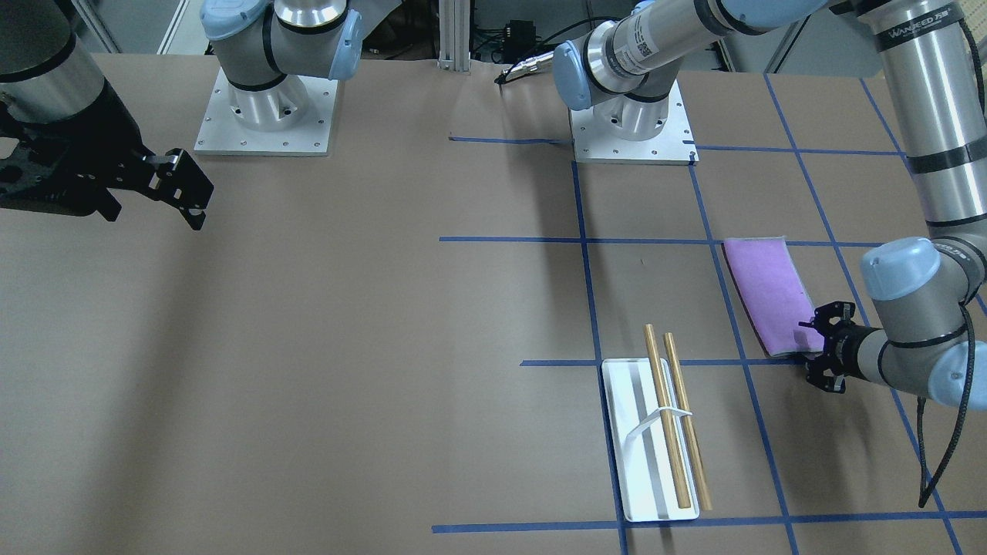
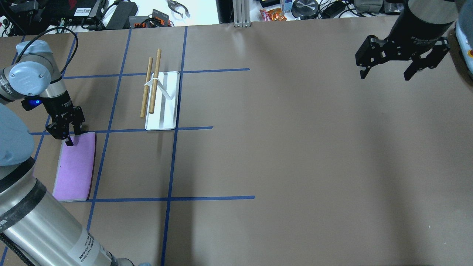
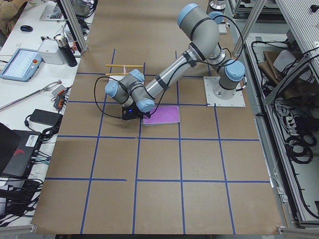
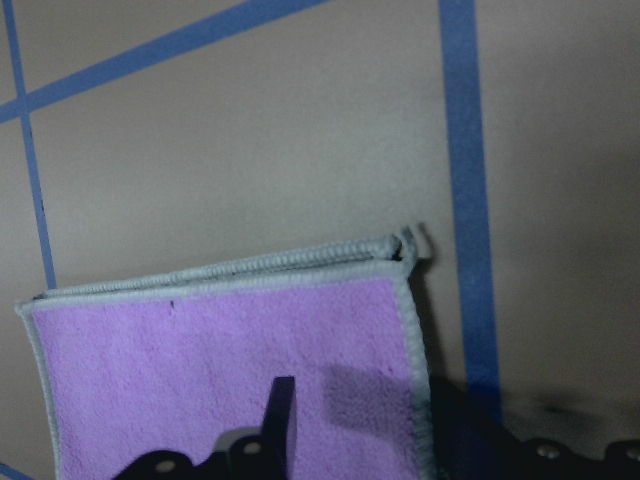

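Note:
A purple folded cloth [image 1: 768,287] [image 3: 162,114] [image 2: 75,166] with a grey hem lies flat on the taped table. My gripper [image 1: 810,341] [image 2: 71,133] is down at the cloth's near edge, its tips low over or against that edge. In the left wrist view the cloth [image 4: 200,370] fills the lower left, and the dark fingers show at the bottom around its hemmed side. Whether the fingers are open or shut, and whether they grip any fabric, I cannot tell.
A white tray [image 1: 629,444] [image 2: 166,117] with two wooden sticks stands beside the cloth. Another arm's black gripper [image 1: 120,185] [image 2: 401,53] hangs over the table's other side. Both arms' bases [image 1: 264,139] stand at the back. The middle of the table is clear.

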